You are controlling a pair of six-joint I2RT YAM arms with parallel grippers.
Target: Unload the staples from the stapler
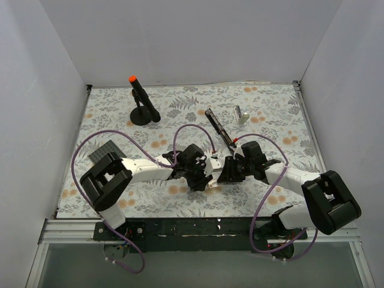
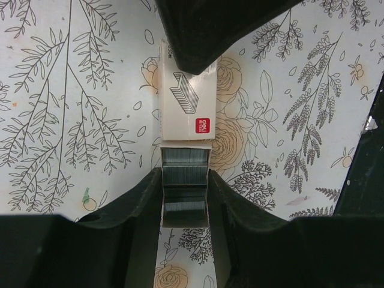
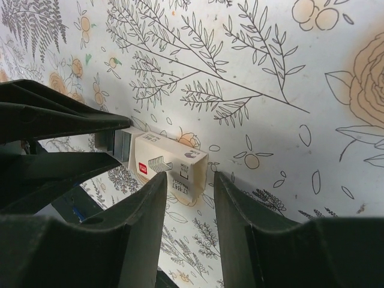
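Note:
A small white staple box [image 2: 188, 102] with a red label lies on the patterned table, a block of staples [image 2: 185, 174] showing at one end. My left gripper is shut on that staple block. My right gripper is part open at the box's other end, its two fingers standing on either side of the white carton [image 3: 170, 164]. In the top view both grippers meet near the table's front middle; the box [image 1: 213, 183] is partly hidden between them.
An open black stapler [image 1: 217, 126] lies diagonally behind the grippers. A small white object [image 1: 241, 115] is at back right, a black stand [image 1: 140, 116] with an orange-tipped cylinder at back left, a grey mat [image 1: 107, 152] at left.

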